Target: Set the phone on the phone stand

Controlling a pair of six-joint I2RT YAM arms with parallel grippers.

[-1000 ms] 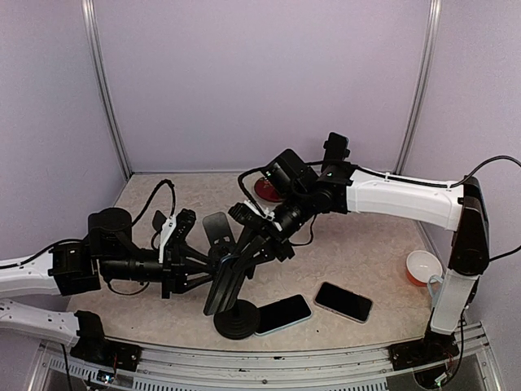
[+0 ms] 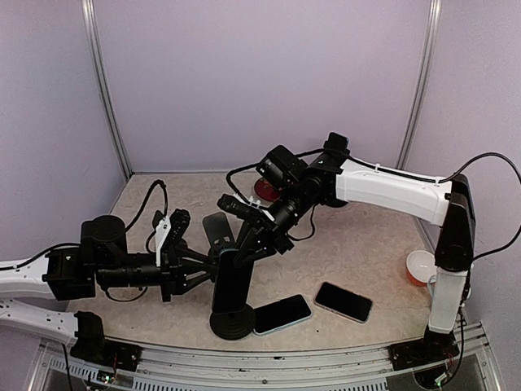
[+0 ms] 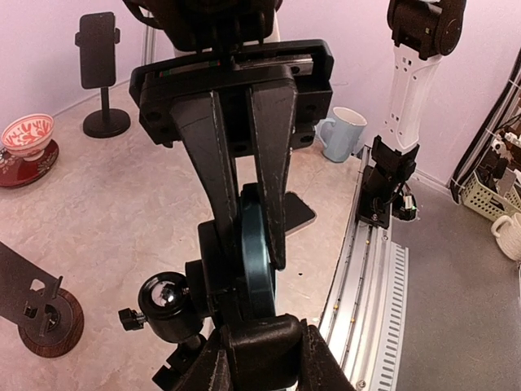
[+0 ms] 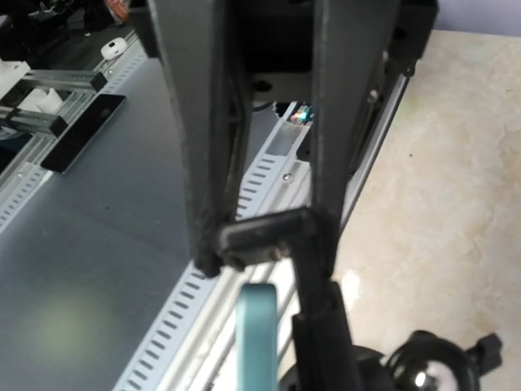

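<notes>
The front phone stand point(image 2: 234, 325) carries an upright dark panel point(image 2: 231, 285), apparently with a phone, whose teal edge point(image 3: 257, 261) point(image 4: 256, 334) shows in the wrist views. My left gripper point(image 2: 208, 269) is shut on part of the stand at the panel's left, seen low in the left wrist view. My right gripper point(image 2: 246, 252) reaches down from above, shut on the top of the stand's black frame point(image 4: 264, 236); in the right wrist view the teal edge is just beside that frame.
Two phones point(image 2: 282, 314) point(image 2: 343, 300) lie at the front right. Behind are another stand point(image 2: 218, 227), a tall stand point(image 3: 98, 57) and a bowl on a red plate point(image 3: 27, 137). A mug point(image 3: 340, 134) stands at the right.
The tilted panel has swung more upright over its base, and my right gripper has moved slightly with it. My left gripper has shifted a little.
</notes>
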